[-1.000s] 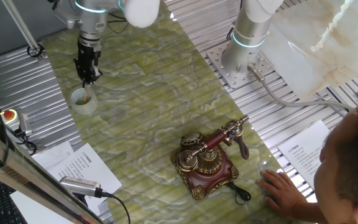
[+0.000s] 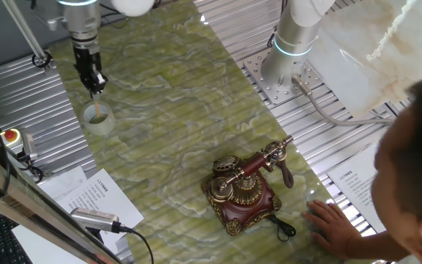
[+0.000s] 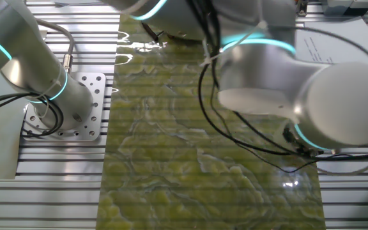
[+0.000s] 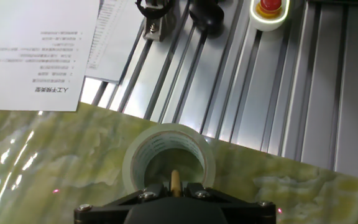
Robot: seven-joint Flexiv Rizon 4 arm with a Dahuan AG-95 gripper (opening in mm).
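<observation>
A thin wooden stick (image 4: 176, 182) is pinched in my gripper (image 2: 96, 91), which is shut on it above the left side of the green mat. Below it lies a roll of pale, translucent tape (image 2: 99, 127); the stick's lower end points into the roll's central opening. In the wrist view the tape roll (image 4: 132, 163) shows as a ring just ahead of the fingers, with the stick over the near part of its hole. Whether the stick touches the roll or the mat inside it, I cannot tell. The arm hides the gripper and roll in exterior view 2.
An ornate red-and-gold telephone (image 2: 244, 187) stands on the green mat (image 2: 167, 95), with a person's hand (image 2: 333, 226) near it at the mat's edge. Printed papers (image 4: 33, 53) and a red emergency button (image 4: 270, 6) lie beyond the mat. The mat's middle is clear.
In exterior view 1, my gripper has shifted left and slightly up the picture, with the stick still held. The tape roll and telephone stay in place; the person's head has moved a little.
</observation>
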